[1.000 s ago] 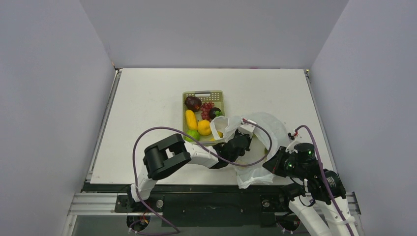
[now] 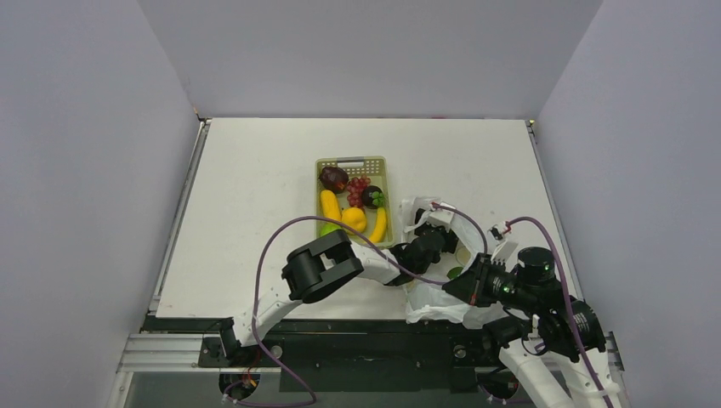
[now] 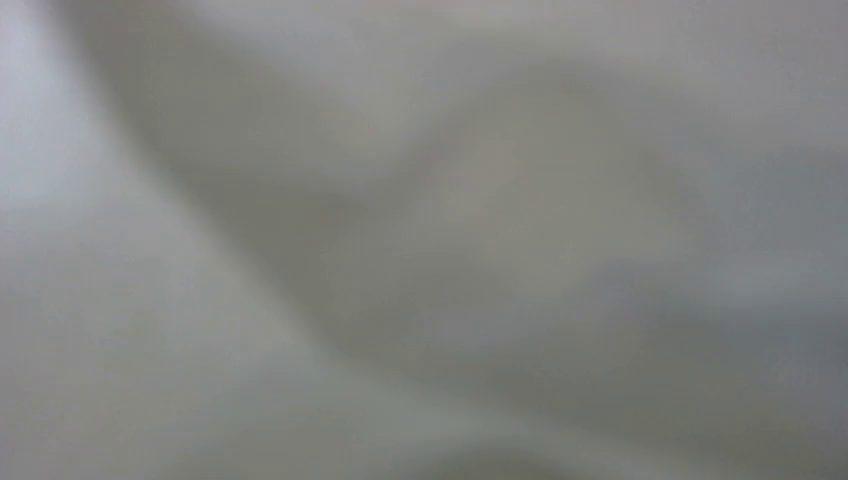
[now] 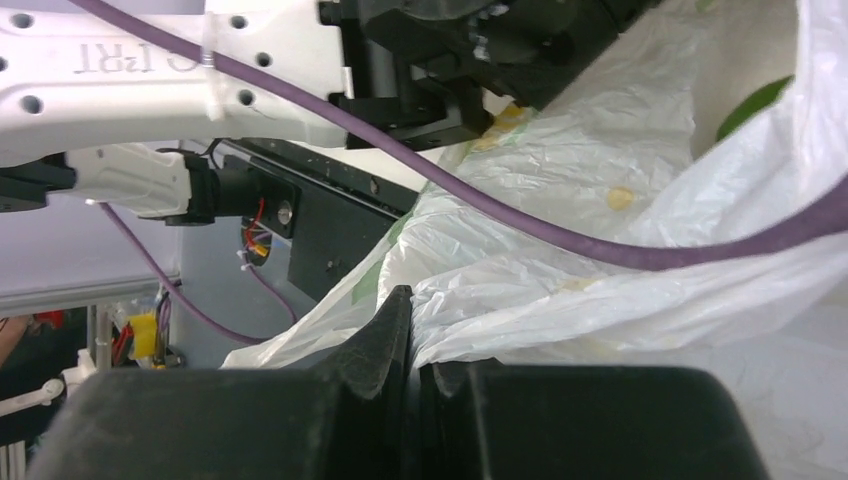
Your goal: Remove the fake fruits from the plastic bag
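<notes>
The white plastic bag [image 2: 425, 304] lies crumpled at the table's right front. My left gripper [image 2: 442, 238] reaches into it; its wrist view is only blurred pale plastic, so whatever is between the fingers is hidden. My right gripper is shut on the bag's gathered edge, holding it near the front. A green fruit [image 4: 750, 108] shows partly inside the bag, also visible as a green shape [image 2: 454, 273] from above.
A green plastic basket [image 2: 350, 161] left of the bag holds several fruits: eggplants, grapes, bananas, a lemon and a green one. The table's left half [image 2: 238, 195] and back are clear.
My left arm has shifted right, deeper along the bag, and the bag's rim has moved off the basket. My right gripper has moved slightly left and toward the front.
</notes>
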